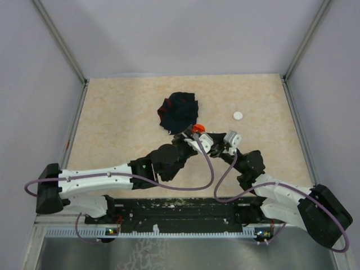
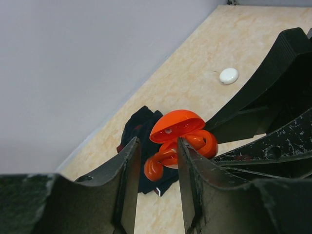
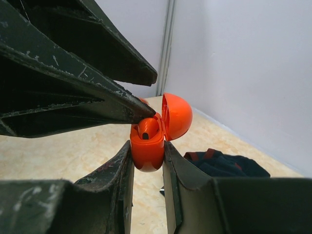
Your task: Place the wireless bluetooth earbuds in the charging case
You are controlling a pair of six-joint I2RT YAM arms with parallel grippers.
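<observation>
An orange charging case (image 1: 198, 127) with its lid raised (image 2: 175, 120) is held at the centre by my right gripper, whose fingers are shut on it. My left gripper has an orange earbud between its fingertips at the case; in the right wrist view its dark fingers reach over the case from the upper left. Whether that gripper grips the earbud firmly is hard to tell. The case's body (image 3: 147, 153) faces the right wrist camera, with an orange piece visible inside.
A dark crumpled cloth (image 1: 178, 111) lies behind the grippers. A small white round object (image 1: 238, 115) sits at the right of the table. The table's left part is clear.
</observation>
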